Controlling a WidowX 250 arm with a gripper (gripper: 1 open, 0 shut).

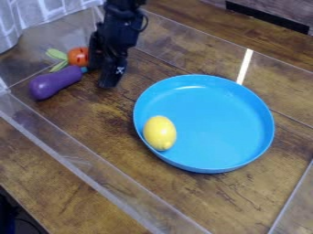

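My gripper point(101, 73) is a dark arm reaching down from the top, its fingers low over the wood, just right of an orange-red vegetable with green leaves point(77, 57), which it partly overlaps. The fingers are open; whether anything sits between them is hard to tell. A purple eggplant point(54, 83) lies just left of and below the gripper. A blue plate point(226, 123) on the right holds a yellow oval object point(159, 132) near its left side.
Clear plastic walls border the wooden surface point(86, 164) at left and lower right. Bare wood lies below the eggplant and at the upper right.
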